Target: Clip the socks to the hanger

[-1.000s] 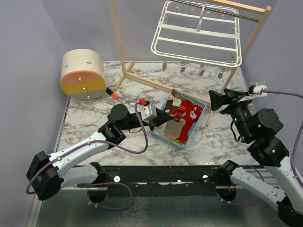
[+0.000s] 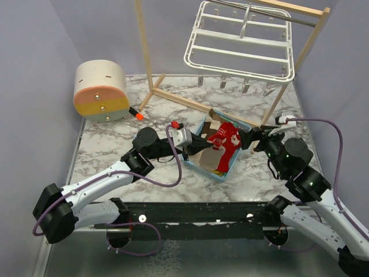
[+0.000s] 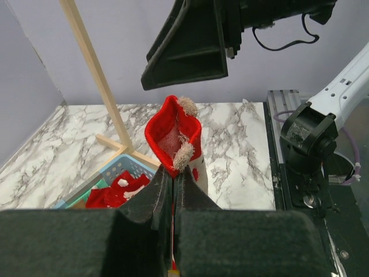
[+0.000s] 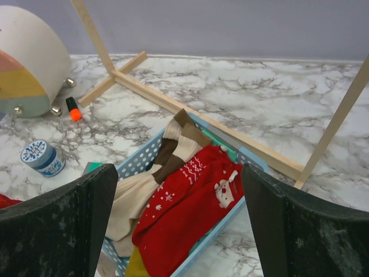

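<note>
Pinched in the tips of my shut left gripper (image 2: 210,143) is the cuff of a red sock (image 3: 158,130) with fluffy beige patches; the left wrist view looks into its opening. My right gripper (image 2: 243,138) is open above the basket's right side, a small gap from that sock, with nothing between its fingers. In the blue basket (image 4: 202,251) lie another red sock (image 4: 173,231) with a white animal figure and a brown-and-beige sock (image 4: 170,153). The white hanger (image 2: 239,40) is up at the back, with several clips (image 2: 222,82) along its near edge.
A wooden frame (image 2: 181,100) carries the hanger; its base bar runs behind the basket. At back left stands a striped drum-shaped box (image 2: 101,92), near an orange-tipped marker (image 4: 74,109) and a blue jar (image 4: 43,157). Marble tabletop (image 2: 104,150) is clear at right.
My right arm has moved left and down, bringing its open gripper from the right of the basket to close beside the held sock. The left arm has hardly moved.
</note>
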